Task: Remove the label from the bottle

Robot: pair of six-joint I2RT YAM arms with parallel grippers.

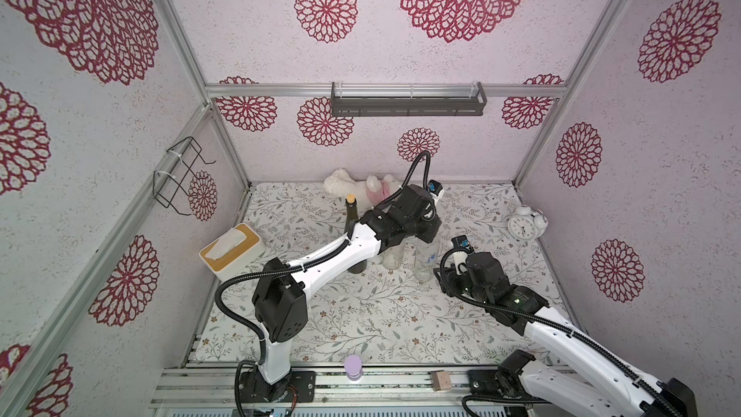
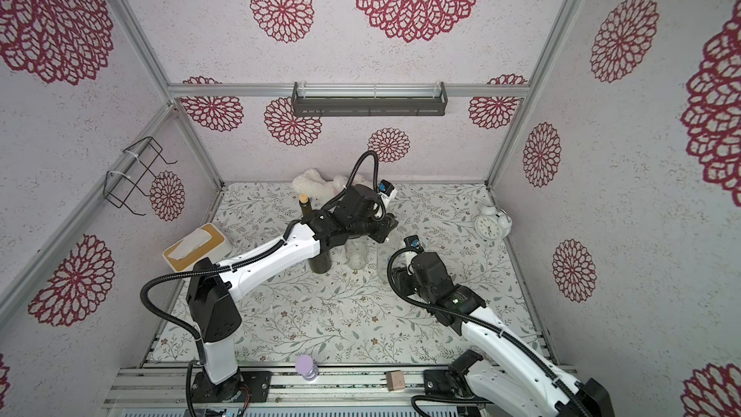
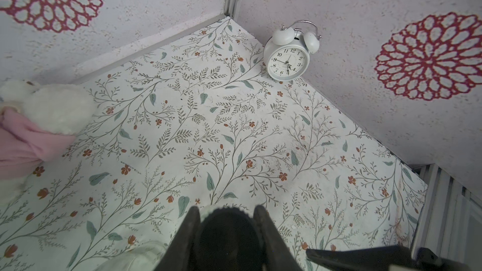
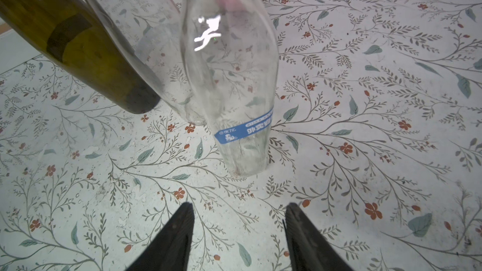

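The clear glass bottle [image 4: 233,90] stands with a narrow blue label [image 4: 245,129] round its lower part. Its top is out of the right wrist view. My left gripper is shut on the bottle's top, which shows as a dark round cap [image 3: 228,241] between the fingers. Whether the bottle's base touches the table cannot be told. My right gripper is open beside the lower bottle, on its right in the top left view, with nothing between its fingers. The label lies beyond these fingertips, apart from them.
Left of the labelled bottle are another clear glass vessel [image 4: 150,55] and a dark green bottle [image 4: 75,35]. A plush toy [image 1: 351,183] lies behind them. An alarm clock [image 1: 527,224] stands far right, a tissue box [image 1: 231,251] far left. At the front of the table are a small purple bottle and a small wooden block.
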